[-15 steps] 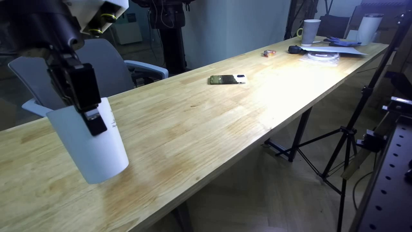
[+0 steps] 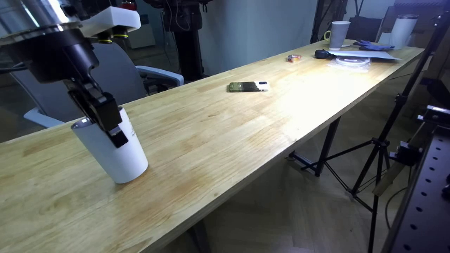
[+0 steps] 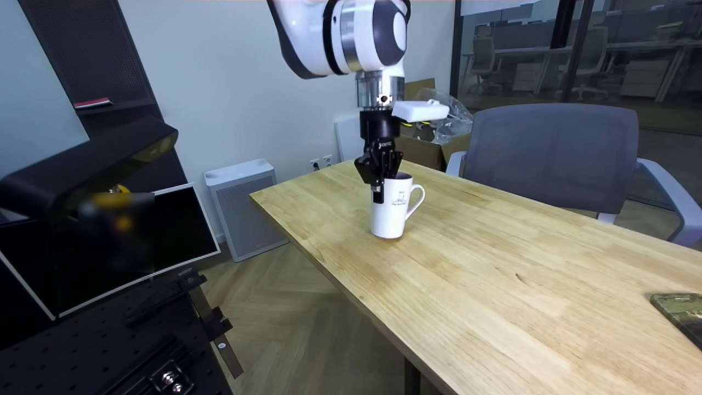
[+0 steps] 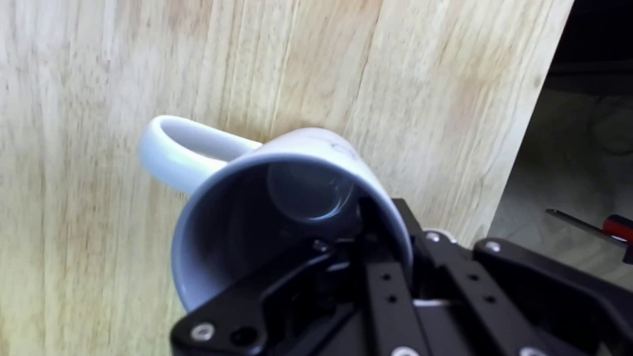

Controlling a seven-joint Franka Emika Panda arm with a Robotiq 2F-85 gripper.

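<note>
A tall white mug (image 3: pixel 389 214) with a handle is at the near end of the wooden table, its base at or just above the tabletop. My gripper is shut on the mug's wall, one finger inside the cup and the other outside. In the wrist view the mug (image 4: pixel 323 142) looks empty, and its handle points to the upper left. From the first exterior view, the outside finger (image 2: pixel 118 138) lies against the mug's side (image 2: pixel 120 164). Whether the base fully touches the wood I cannot tell.
A phone (image 2: pixel 249 86) lies mid-table, with clear wood between it and the mug. Farther off are a small wrapped item (image 2: pixel 293 58), a grey mug (image 2: pixel 338 35), blue gloves (image 2: pixel 372 45) and a white tumbler (image 2: pixel 404 31). A chair (image 3: pixel 553 158) stands along one side.
The grip on the wall stays the same. The phone has not moved.
</note>
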